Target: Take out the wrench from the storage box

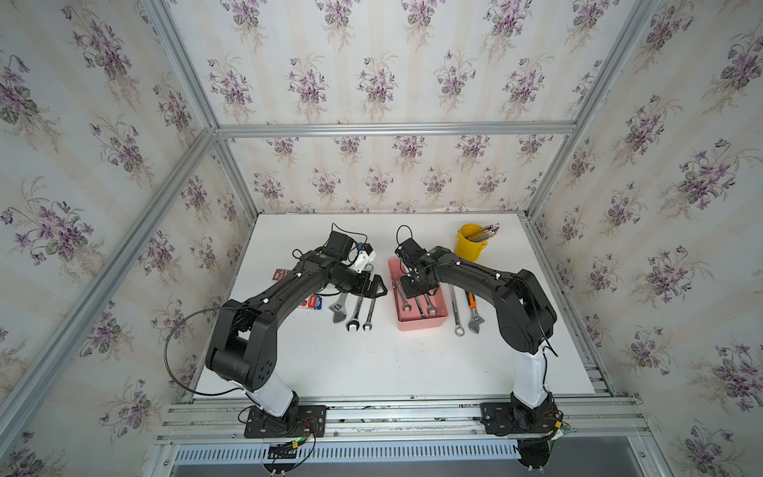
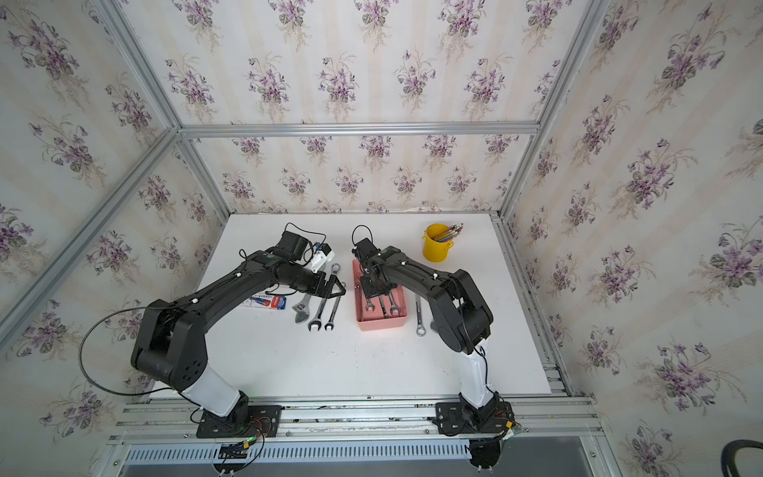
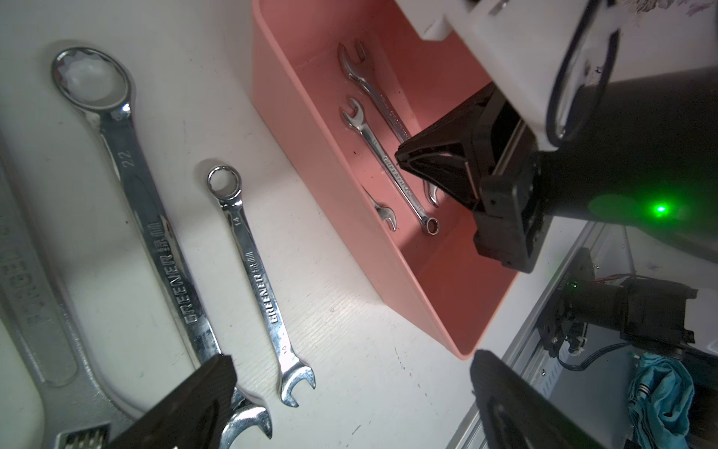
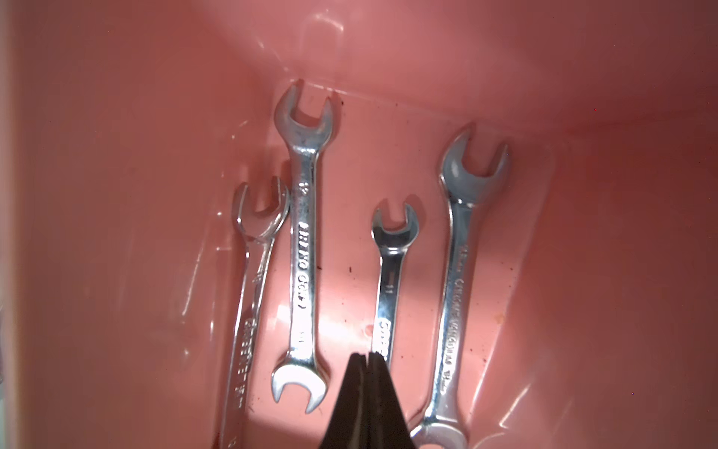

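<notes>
Several silver wrenches lie flat inside the pink storage box [image 3: 314, 164]. In the right wrist view, a small wrench [image 4: 389, 288] sits mid-floor, its lower end hidden behind my fingers. To its right is a larger double open-end wrench [image 4: 454, 299]; on the left are another open-end wrench [image 4: 303, 247] and one along the wall [image 4: 250, 307]. My right gripper points down into the box, shut, fingertips together, with nothing visible between them. Left of the box, my left gripper [image 1: 372, 286] hangs open and empty over the table.
Left of the box, a large ring wrench [image 3: 168, 247] and a smaller wrench [image 3: 258, 277] lie on the table. Another wrench [image 1: 456, 310] and an orange-handled tool [image 1: 472, 306] lie to its right. A yellow bucket [image 1: 469, 245] stands behind. The front table is clear.
</notes>
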